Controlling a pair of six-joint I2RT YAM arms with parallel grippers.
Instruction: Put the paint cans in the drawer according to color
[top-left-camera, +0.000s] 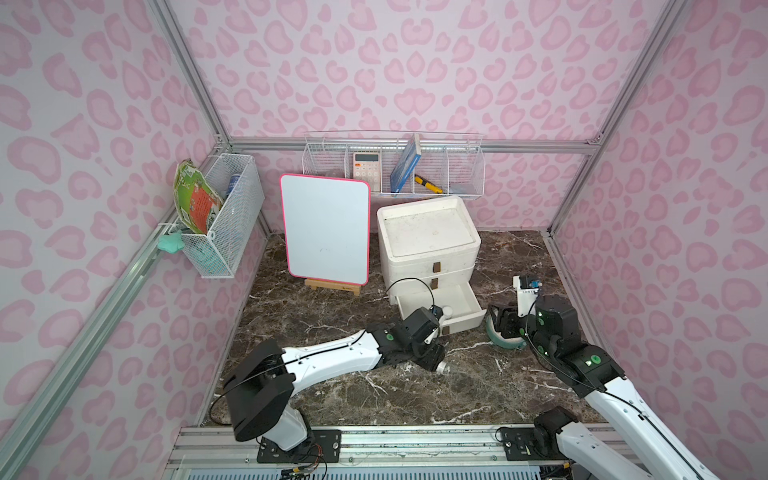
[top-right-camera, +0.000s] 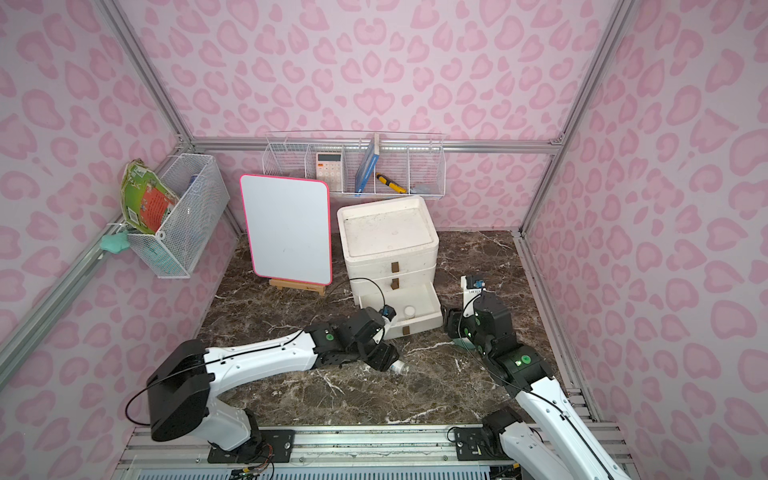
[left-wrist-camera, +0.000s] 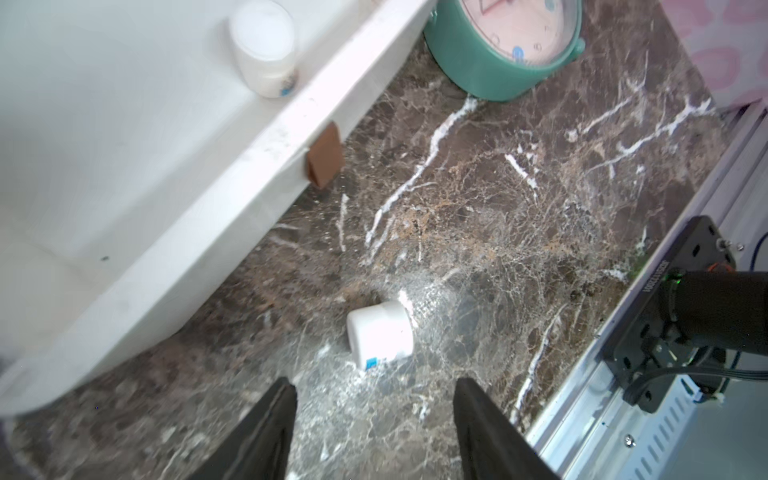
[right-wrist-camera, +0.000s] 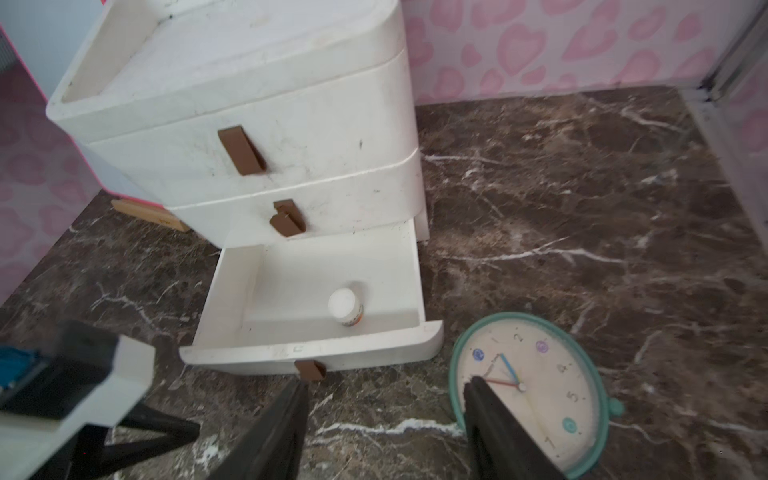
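One white paint can (left-wrist-camera: 380, 334) lies on its side on the marble table, a small blue patch on its lower edge. My left gripper is open above the table, its fingers apart from that can. A second white can (right-wrist-camera: 345, 306) stands inside the pulled-out bottom drawer (right-wrist-camera: 376, 344) of the white cabinet. My right gripper stands open and empty in front of the drawer and clock. From the top views both cans look small and white.
The teal-rimmed round clock (right-wrist-camera: 528, 392) rests right of the drawer, under my right gripper. A whiteboard (top-left-camera: 326, 228) on a wooden stand is left of the cabinet (top-left-camera: 428, 228). The two upper drawers are shut. Table room is free at the front.
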